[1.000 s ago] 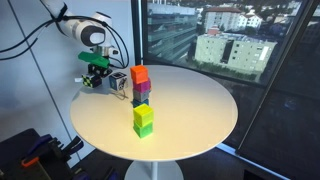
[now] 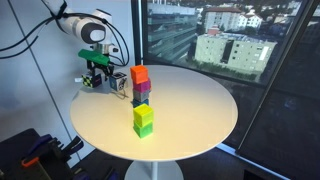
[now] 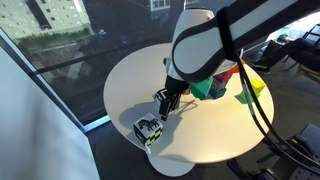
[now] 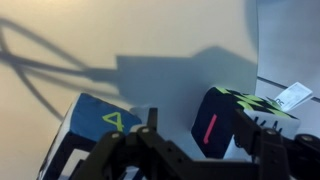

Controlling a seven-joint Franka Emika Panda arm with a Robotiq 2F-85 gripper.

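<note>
In the wrist view my gripper stands part open at the bottom, its dark fingers apart and no object clearly held between them. A dark cube (image 4: 212, 122) with a red stroke and a patterned side lies at the right, partly behind a finger. To the left is a blue-and-white cube (image 4: 95, 122) marked with a 4. Exterior view 1 puts the gripper (image 2: 105, 74) low over the table's far left, near the dark cube (image 2: 92, 81) and a grey cube (image 2: 118, 83). In exterior view 2 the patterned cube (image 3: 148, 129) sits beside the gripper (image 3: 173, 101).
A stack of coloured cubes, orange on top (image 2: 139, 74), rises right of the arm. Nearer the front stands a yellow cube (image 2: 144, 115) on a green cube (image 2: 144, 130). The right side of the round white table (image 2: 195, 105) is clear.
My gripper has shifted slightly up near the left-hand cubes. The stacks have not visibly moved.
</note>
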